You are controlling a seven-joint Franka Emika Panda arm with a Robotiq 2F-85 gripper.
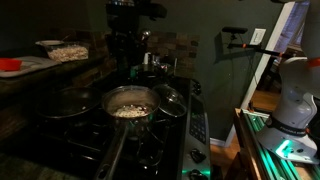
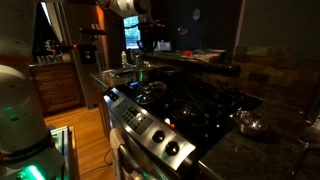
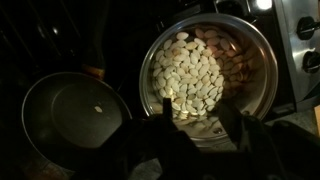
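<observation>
A steel pan (image 3: pixel 205 20) full of pale, bean-like pieces fills the upper middle of the wrist view. In exterior view 1 this pan (image 1: pixel 130 92) sits on the stovetop, its long handle pointing toward the camera. My gripper shows as a dark shape over the pan's lower edge in the wrist view. Its fingers are dark, with a gap between their tips. To the left, a dark pan (image 3: pixel 75 130) holds a single pale piece. The arm (image 1: pixel 135 10) hangs high above the stove in exterior view 1.
A bowl of pale pieces (image 1: pixel 68 52) and a tray with a red item (image 1: pixel 10 65) are on the left ledge. Round cookware (image 1: pixel 172 98) lies right of the middle pan. Stove knobs (image 2: pixel 172 148) line the front edge. A metal bowl (image 2: pixel 250 123) stands on the counter.
</observation>
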